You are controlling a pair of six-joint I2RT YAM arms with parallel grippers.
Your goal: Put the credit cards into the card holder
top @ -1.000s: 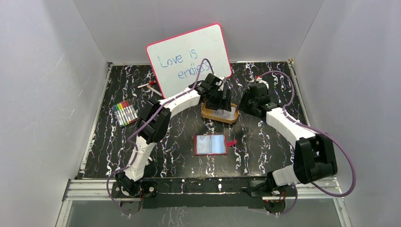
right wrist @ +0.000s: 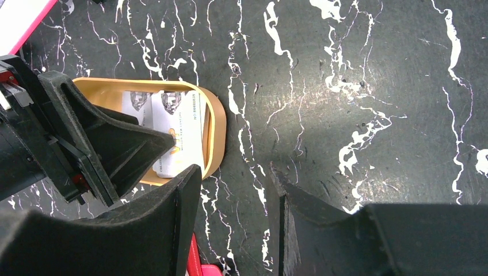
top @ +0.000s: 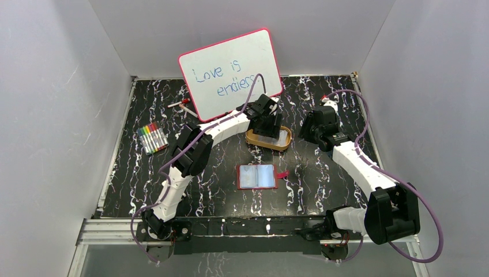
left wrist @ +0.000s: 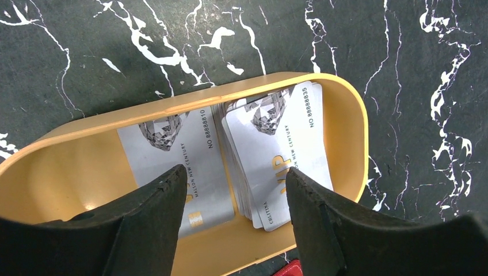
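White cards fill part of a tan oval box; in the left wrist view a leaning stack of cards (left wrist: 288, 149) rests at the right end, with another card (left wrist: 178, 144) flat beside it. My left gripper is over the tan box (left wrist: 350, 115), its fingers parted and nothing held between them. Below the box in the top view lies the card holder (top: 257, 176), spread open with clear pockets, a red edge and a red tab. To the right of the box my right gripper stands open and empty above bare table.
A whiteboard (top: 213, 69) with writing lies behind the box. Several coloured markers (top: 152, 138) are at the left, and two loose pens (top: 179, 103) lie near the board. Free table surrounds the card holder and extends right of the box.
My right arm has drawn away to the right from the box. The left gripper has shifted slightly over the box, and its fingers have changed spacing. The card holder has stayed put.
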